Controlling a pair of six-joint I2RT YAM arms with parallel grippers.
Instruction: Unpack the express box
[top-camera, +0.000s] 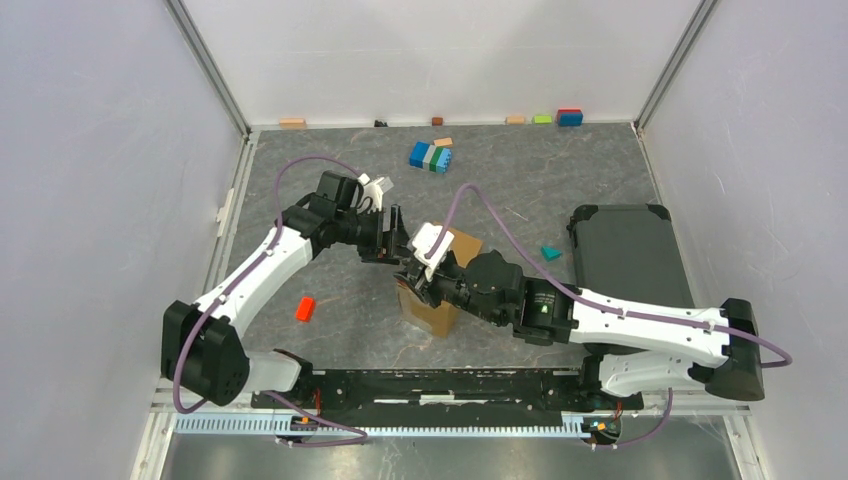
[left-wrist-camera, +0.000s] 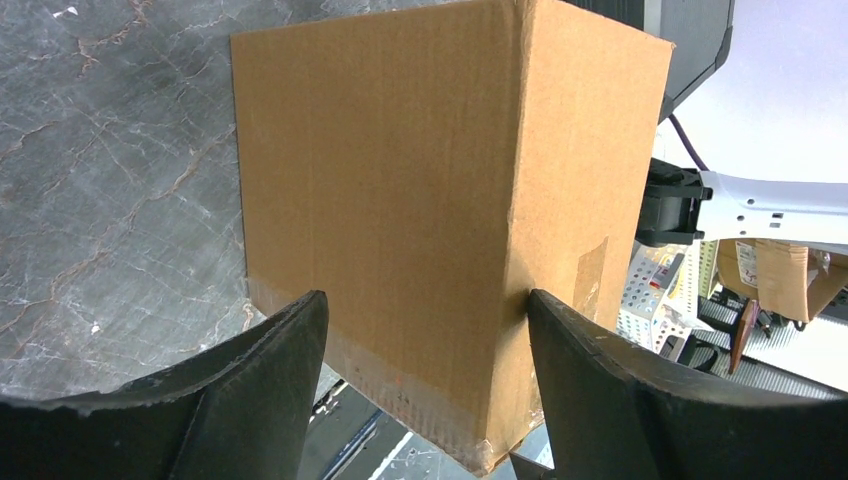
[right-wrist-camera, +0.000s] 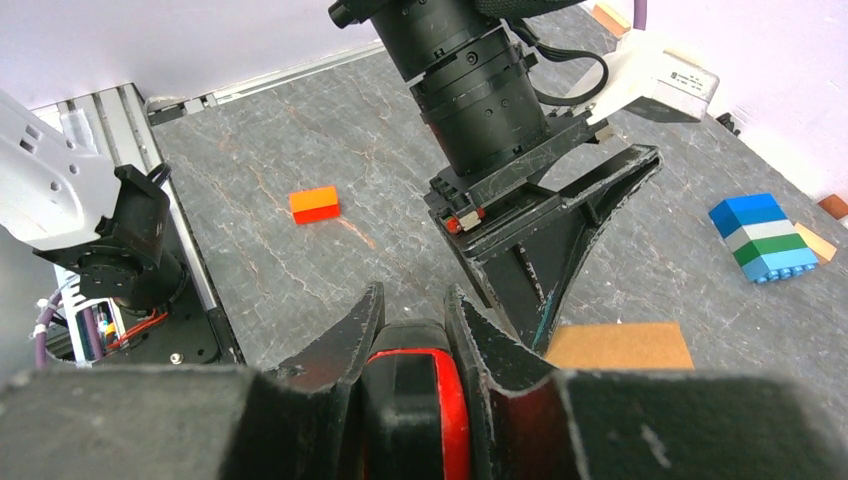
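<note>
A cardboard box stands at the front centre, largely under both arms in the top view. My left gripper is partly open, its fingers at the side and corner of the box. My right gripper is above the box and shut on a black-and-red object, most of which is hidden by the fingers. Part of the box top shows beyond it in the right wrist view.
Blue, white and green bricks lie at the back, a red block at front left, a teal piece right of the box. A dark grey case fills the right side; the left floor is mostly clear.
</note>
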